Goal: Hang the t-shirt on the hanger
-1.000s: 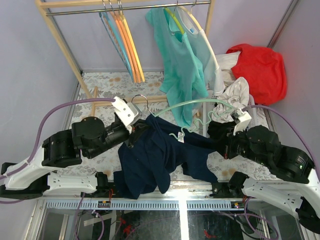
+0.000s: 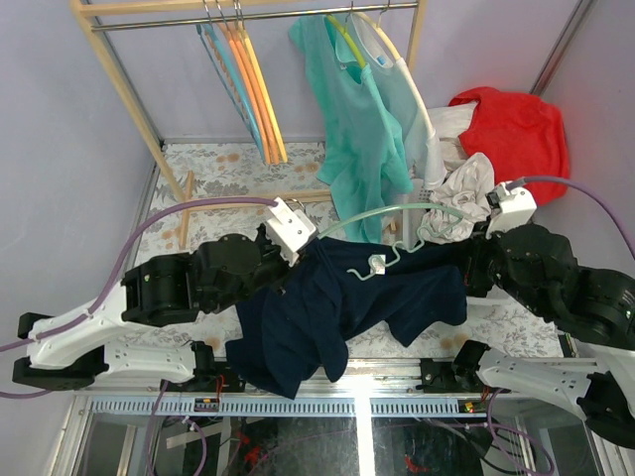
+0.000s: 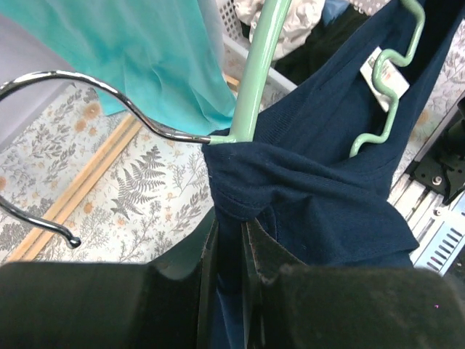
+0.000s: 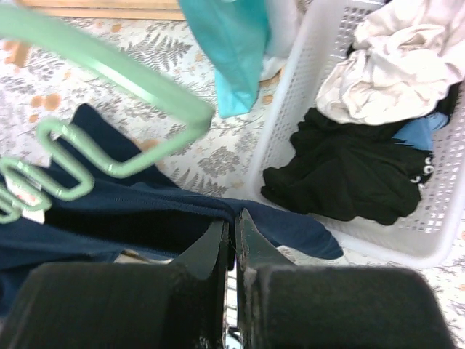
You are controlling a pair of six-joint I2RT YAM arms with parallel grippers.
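The navy t-shirt (image 2: 327,312) hangs between my two grippers, with a white tag (image 2: 377,264) at its neck. A pale green hanger (image 2: 397,209) spans above it. In the left wrist view my left gripper is shut on the shirt's cloth, just below the hanger's metal hook (image 3: 109,89), and one part of the hanger goes into the collar. Over on the other side, the right gripper is shut on a thin fold of the navy fabric. The hanger's right end (image 4: 196,120) lies outside the cloth, above that fold.
A white basket (image 4: 272,131) holding black and cream clothes stands at the right, with a red cloth (image 2: 511,144) behind it. Teal shirts (image 2: 342,129) and several empty hangers (image 2: 248,89) hang from the rail (image 2: 288,14) at the back.
My left gripper has shifted right with the collar and hanger. The right gripper has moved right and slightly up, drawing the shirt's right side outward and tauter below the hanger.
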